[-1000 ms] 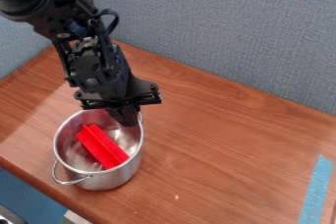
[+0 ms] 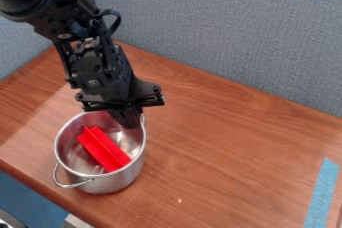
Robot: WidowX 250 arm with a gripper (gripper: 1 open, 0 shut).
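A metal pot (image 2: pixel 114 180) with a wire handle stands on the wooden table at the lower left. Inside it lies a red block (image 2: pixel 103 148), tilted lengthwise from upper left to lower right. My black gripper (image 2: pixel 127 117) reaches down over the pot's back rim, its lower end at or just inside the rim. The fingertips are dark and partly hidden, so I cannot tell whether they are open or shut, or whether anything is between them.
The wooden table (image 2: pixel 241 152) is clear to the right, apart from a light blue strip (image 2: pixel 322 194) at the right edge. A grey padded wall (image 2: pixel 227 32) runs along the back. The table's edge is at the lower left.
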